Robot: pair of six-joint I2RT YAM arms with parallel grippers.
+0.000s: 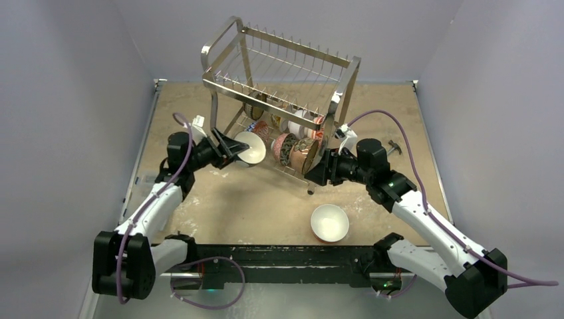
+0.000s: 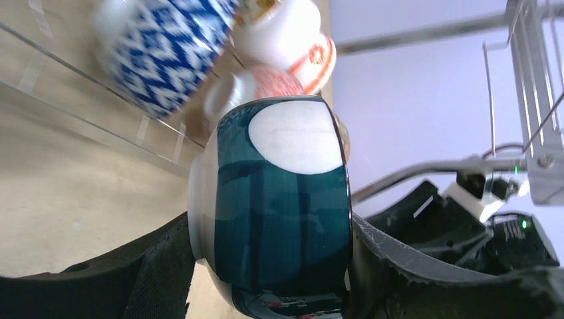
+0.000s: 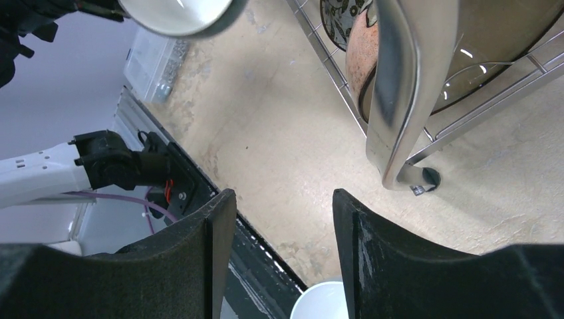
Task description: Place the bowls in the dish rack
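Note:
My left gripper [image 1: 241,147] is shut on a bowl, white inside [image 1: 251,147], held at the rack's front left. In the left wrist view the same bowl [image 2: 286,193] shows a glossy dark teal outside with a white patch, gripped between the fingers. The metal dish rack [image 1: 276,100] has several patterned bowls [image 1: 283,147] on its lower level. A second white bowl [image 1: 330,223] stands upright on the table near the front edge. My right gripper is open and empty, beside the rack's right front leg [image 3: 399,100].
A clear plastic box [image 3: 153,63] lies on the left of the table. A small hammer [image 1: 394,147] is at the right, behind my right arm. The table's front middle [image 1: 253,212] is bare around the second bowl.

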